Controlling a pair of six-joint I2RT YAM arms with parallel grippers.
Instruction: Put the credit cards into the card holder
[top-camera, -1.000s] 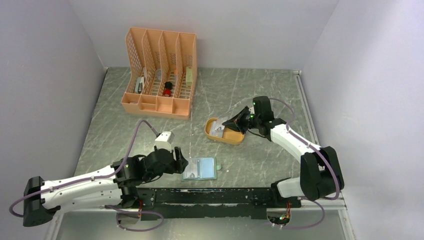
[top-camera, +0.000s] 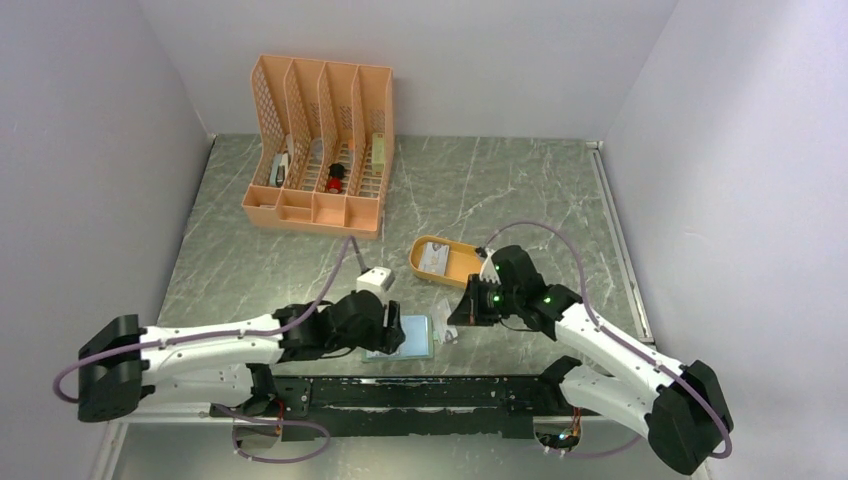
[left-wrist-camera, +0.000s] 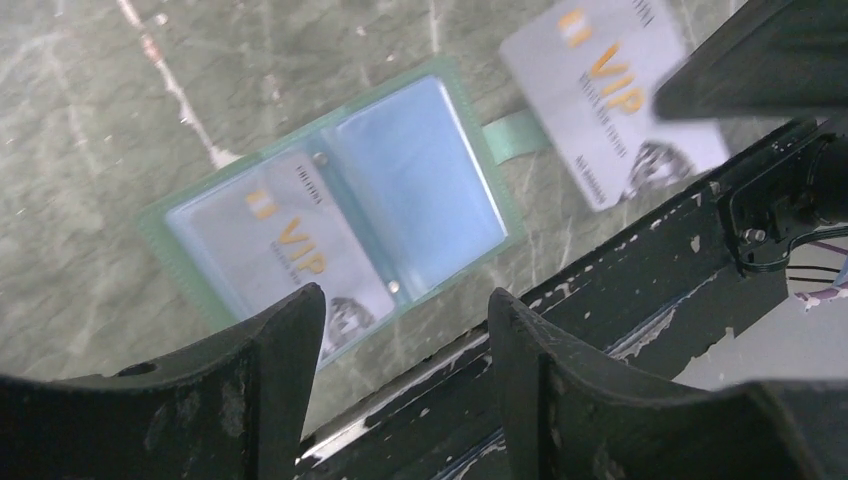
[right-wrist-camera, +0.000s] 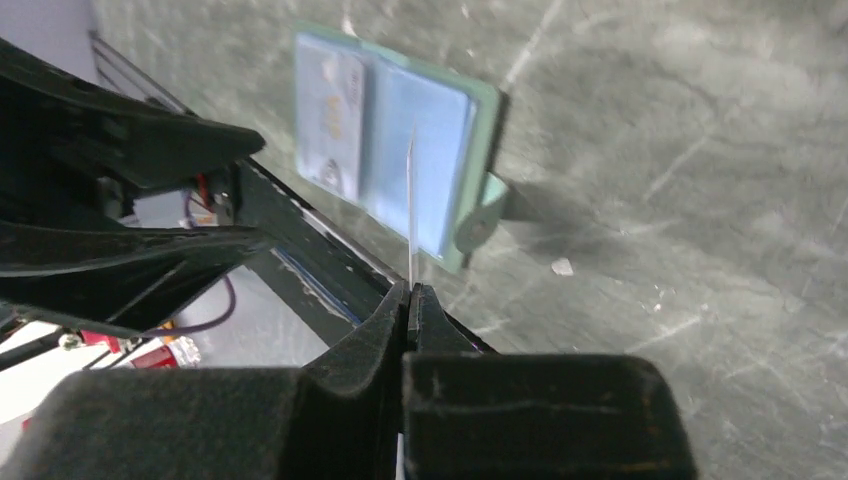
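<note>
The open mint card holder (left-wrist-camera: 420, 175) lies flat at the front of the table, a VIP card (left-wrist-camera: 275, 235) in one side and the other side empty blue. My right gripper is shut on a thin VIP card, seen edge-on in the right wrist view, held tilted, printed face up, just right of the holder. My left gripper is part open above the holder, nothing between its fingers. An orange tray (top-camera: 462, 262) behind holds more cards (top-camera: 434, 258).
A peach organiser (top-camera: 330, 210) with small items stands at the back left. The table's black front edge (top-camera: 400, 395) runs close below the holder. The back right of the table is clear.
My right gripper has carried a card from the orange tray forward to beside the holder. My left gripper has moved right, over the holder.
</note>
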